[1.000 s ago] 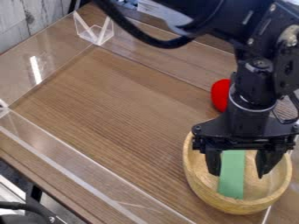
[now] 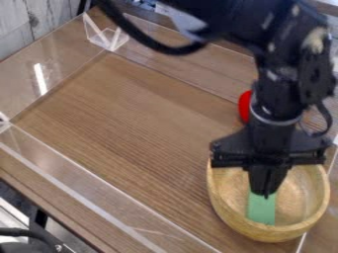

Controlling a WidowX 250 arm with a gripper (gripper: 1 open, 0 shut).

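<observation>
My gripper point(image 2: 271, 168) hangs from the dark arm over a round tan bowl point(image 2: 235, 219) at the lower right, its lower tip above the bowl's interior. It looks shut, with nothing visible held. A green rectangular object point(image 2: 260, 210) lies in the bowl below the tip, partly hidden by the gripper.
A red round object point(image 2: 246, 105) sits behind the gripper, partly hidden. A clear wire-like or plastic item point(image 2: 106, 32) stands at the back left. The left and middle of the wooden table are clear.
The gripper has shifted and tilted slightly, its body now covering more of the red object and the bowl's back. The green object still lies in the bowl.
</observation>
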